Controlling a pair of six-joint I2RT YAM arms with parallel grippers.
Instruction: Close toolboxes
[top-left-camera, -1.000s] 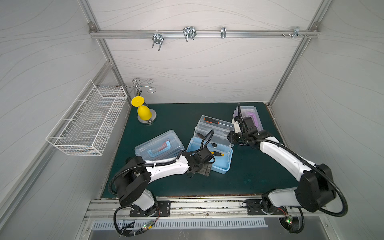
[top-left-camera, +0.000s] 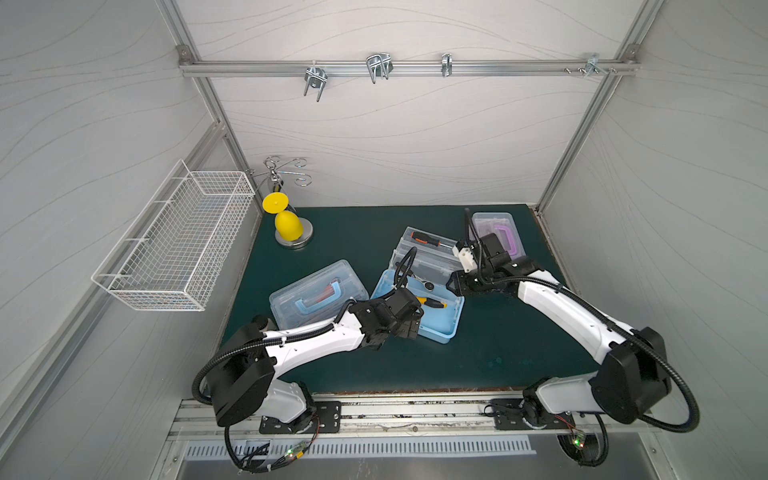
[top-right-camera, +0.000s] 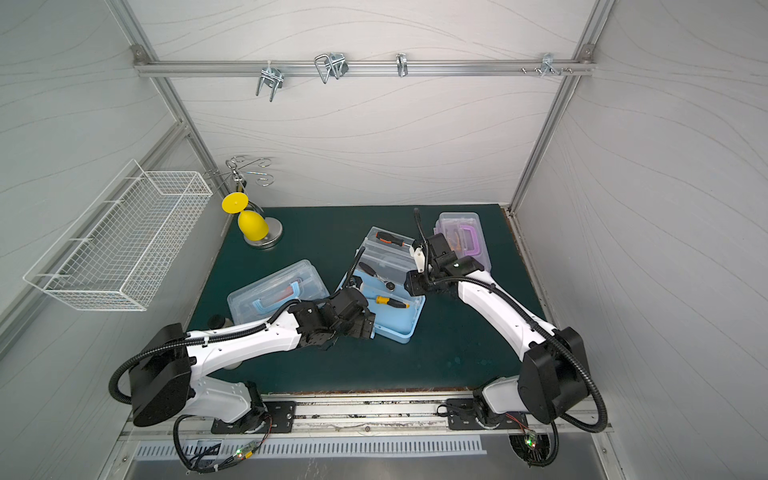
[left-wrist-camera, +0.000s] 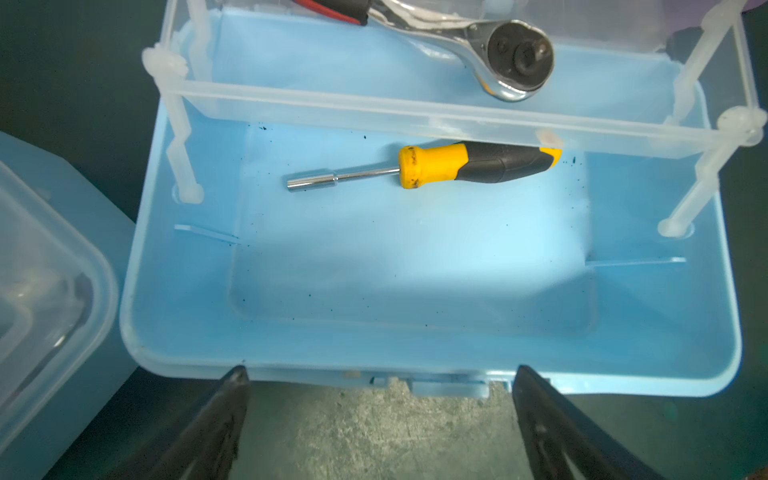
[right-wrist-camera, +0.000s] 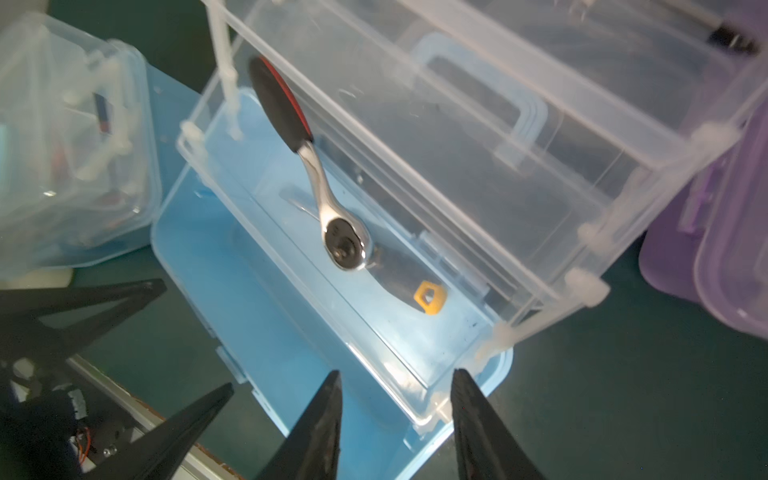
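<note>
The blue toolbox stands open in the middle, its clear tiered trays folded out toward the back. A yellow-black screwdriver lies in its bottom; a ratchet is in a tray. My left gripper is open at the box's front wall, nothing between its fingers. My right gripper stands open above the box's right end, by the lower tray's corner. A closed clear-lidded toolbox lies to the left, a purple one at the back right.
A yellow and steel stand is at the back left. A white wire basket hangs on the left wall. Free mat lies at the front right and behind the left toolbox.
My left arm has shifted back and slightly left along the blue box. My right arm is a little left of where it was a second ago.
</note>
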